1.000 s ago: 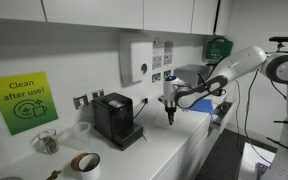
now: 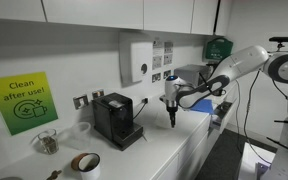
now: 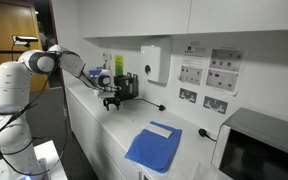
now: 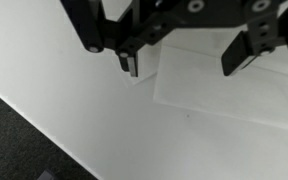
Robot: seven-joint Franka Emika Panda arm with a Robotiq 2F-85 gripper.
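Observation:
A thin white sheet (image 4: 219, 95), like folded paper or cloth, lies flat on the white counter (image 4: 114, 125) in the wrist view. Over it my gripper is part open, its two dark fingers (image 4: 131, 64) well apart. Bare counter and part of the sheet show through the gap, and I see nothing held. From outside, the gripper (image 2: 172, 115) points down over the counter, beyond the black coffee machine (image 2: 114, 115). The second exterior view has the gripper (image 3: 112, 101) low at the counter's far end; the sheet is too small to make out there.
A blue mat (image 3: 156, 150) bears a pale flat item (image 3: 161, 130); a microwave (image 3: 262, 145) stands beyond. A mug (image 2: 87, 164), a glass jar (image 2: 48, 142) and a clear tub (image 2: 81, 131) occupy the counter's other end. Its front edge (image 4: 39, 130) drops to dark floor.
The arm's pose has shifted only slightly, with the gripper staying low over the same part of the counter. Nothing on the counter has visibly moved.

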